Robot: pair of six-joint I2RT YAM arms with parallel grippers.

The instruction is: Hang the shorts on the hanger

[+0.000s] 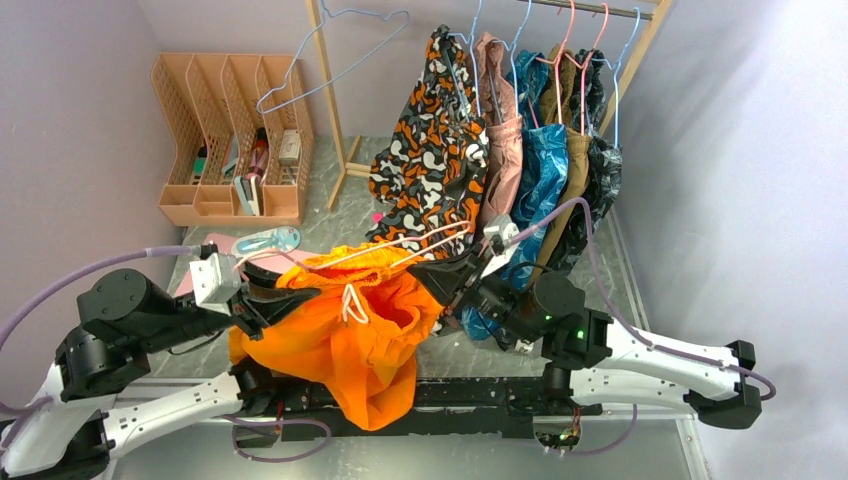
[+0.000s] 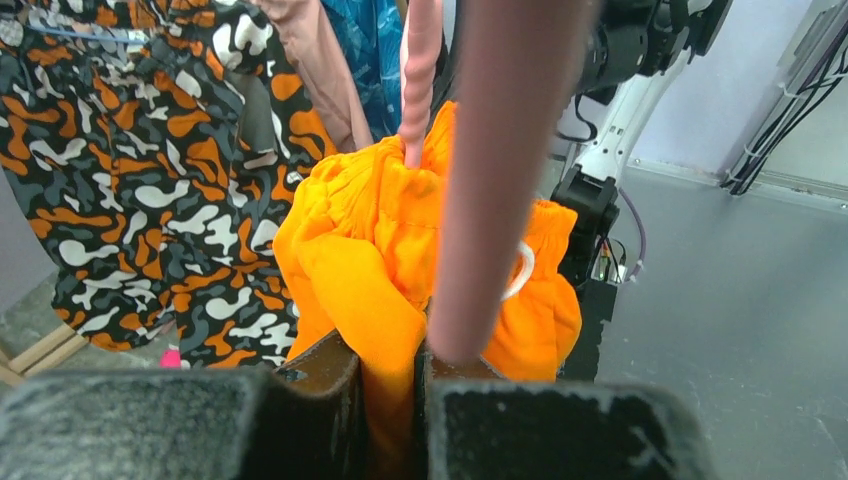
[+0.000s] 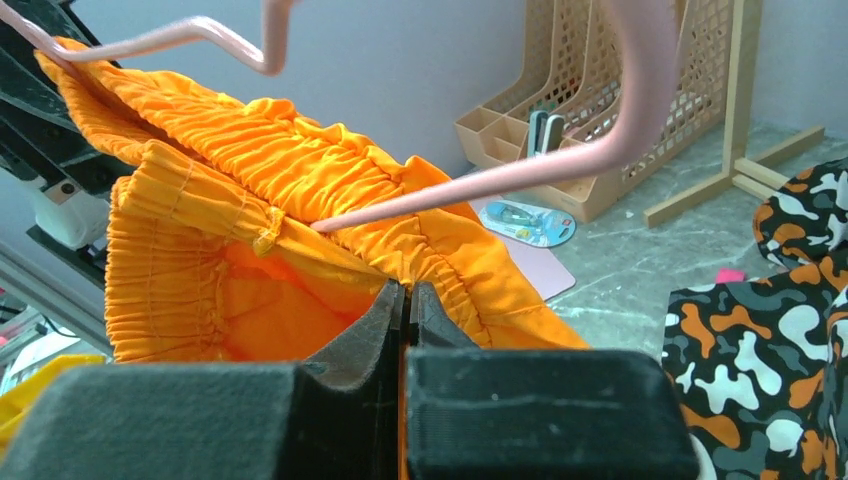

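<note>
Orange shorts (image 1: 350, 370) hang between my two grippers in the top view, their waistband gathered around a pink hanger (image 3: 480, 185), with a white drawstring (image 1: 352, 305) at the front. My left gripper is shut on a fold of the shorts at the waistband's left side. My right gripper is shut at the waistband's other side; whether fabric sits between its tips is hard to tell, though the band lies right at them. The hanger runs into the waistband in both wrist views.
A clothes rail (image 1: 540, 5) holds camouflage shorts (image 1: 420, 170) and other garments behind the grippers. An empty blue hanger (image 1: 350, 70) hangs at the left of the rail. A slotted organizer (image 1: 230, 210) stands at the back left.
</note>
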